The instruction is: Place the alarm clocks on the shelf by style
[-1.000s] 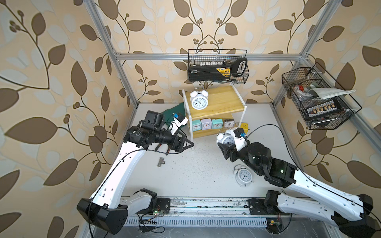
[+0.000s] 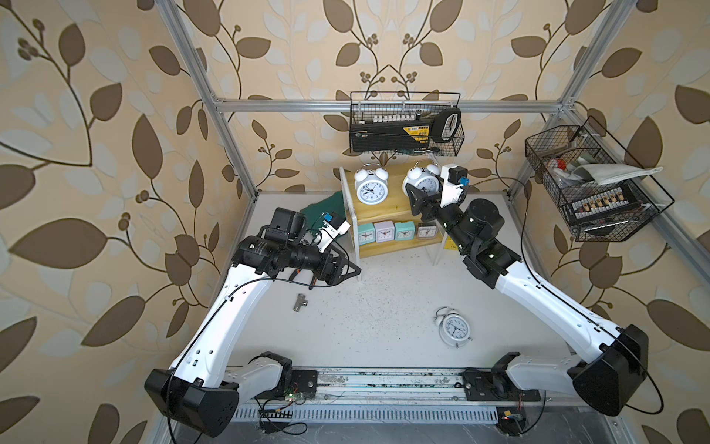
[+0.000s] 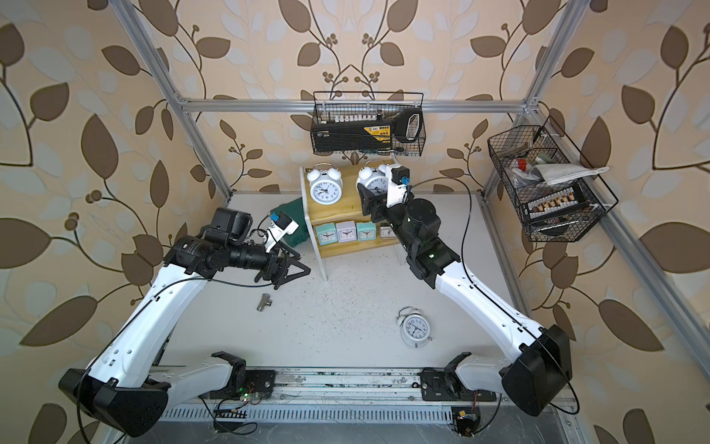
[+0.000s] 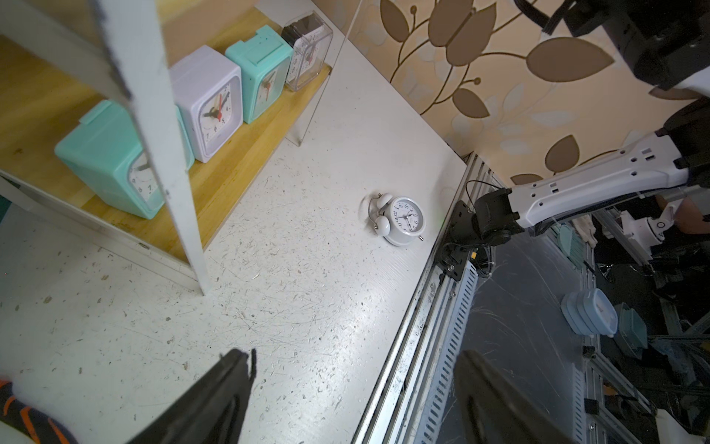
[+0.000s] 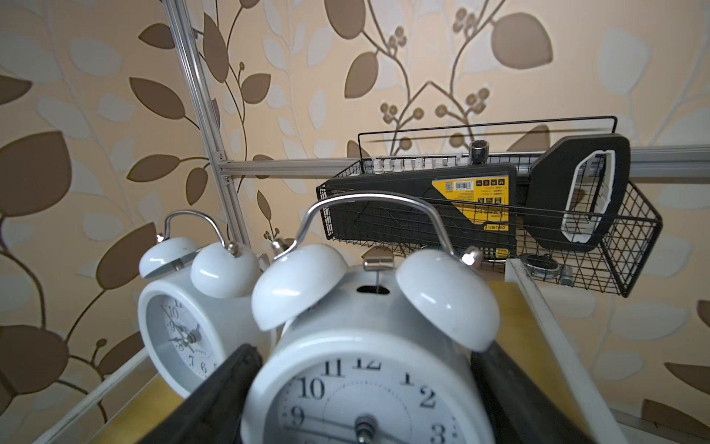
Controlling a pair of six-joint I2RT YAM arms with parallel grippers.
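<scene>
A white twin-bell clock (image 2: 371,189) stands on the left of the shelf's top board (image 2: 388,207). A second one (image 5: 369,347) is at the right of that board, with my right gripper around it, fingers open at both sides. Square clocks in mint (image 4: 103,159), lilac (image 4: 203,103) and mint (image 4: 255,74), plus a clear-cased one (image 4: 303,55), sit in a row on the lower board. A third white twin-bell clock (image 2: 455,325) lies on the table at front right. My left gripper stands open and empty left of the shelf's front.
Wire baskets (image 2: 384,140) hang at the back and right. A metal fitting (image 2: 300,302) lies at left, with green cloth (image 3: 292,211) behind the left gripper. The table's middle (image 2: 377,303) is clear.
My right gripper has risen toward the back with the white clock, from over the table in front of the shelf to the top board. The left arm has not visibly moved.
</scene>
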